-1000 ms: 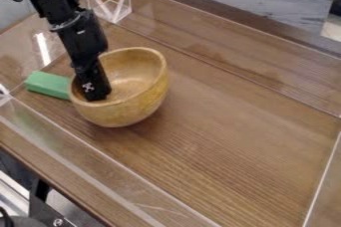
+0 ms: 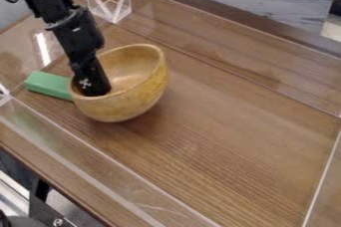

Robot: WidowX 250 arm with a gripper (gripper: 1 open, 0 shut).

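Note:
A wooden bowl stands on the table at centre left, with my gripper lowered at its left rim. The fingertips are dark and partly hidden at the rim, so whether anything is between them is hard to see; the fingers look shut. A green block lies on the table just left of the bowl.
The wooden table is clear to the right and in front of the bowl. A clear angular object stands at the back left. The table's edge runs along the lower left.
The gripper and bowl have shifted very slightly; otherwise the view is much the same.

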